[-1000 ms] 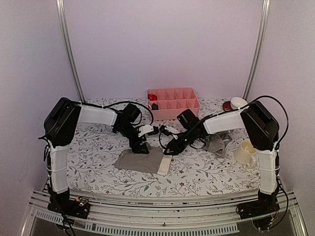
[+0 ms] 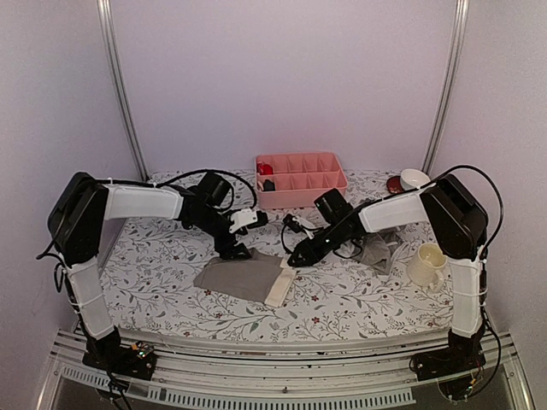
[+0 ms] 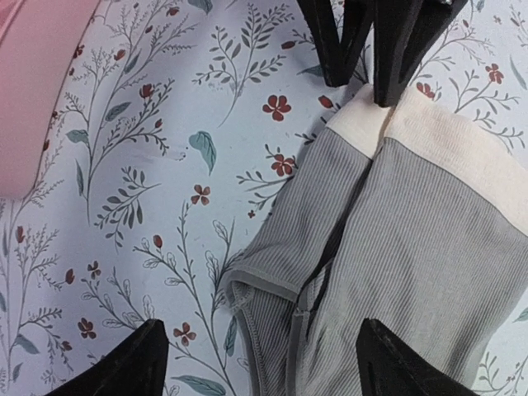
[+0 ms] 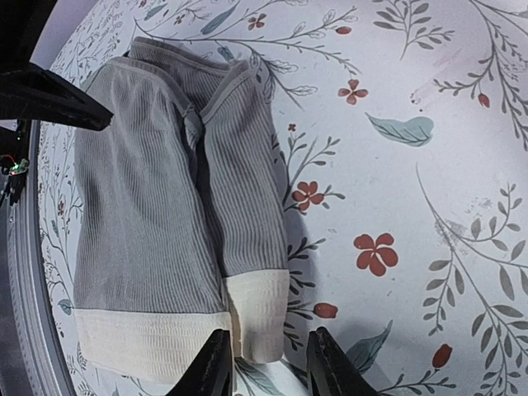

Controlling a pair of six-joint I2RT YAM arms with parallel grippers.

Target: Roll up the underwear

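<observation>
Grey ribbed underwear [image 2: 235, 278] with a cream waistband [image 2: 278, 290] lies on the table, its waistband toward the right. Along its far side a strip is folded over onto the body, leaving a dark crease between the two layers in both wrist views. My left gripper hovers at the leg end of that fold, its fingers [image 3: 132, 363] wide apart and holding nothing. At the waistband end of the folded strip is my right gripper; its fingers [image 4: 216, 363] stand apart with the strip's band end between them, not clamped.
Behind the garment stands a pink divided box [image 2: 299, 198] with a few items in its left compartments. To the right are more grey cloth [image 2: 380, 249], a cream mug [image 2: 426, 266] and a white bowl [image 2: 414, 179]. The front table is clear.
My left gripper has moved left along the garment and spread its fingers. The right gripper has shifted only slightly. The waistband's near end has swung a little left.
</observation>
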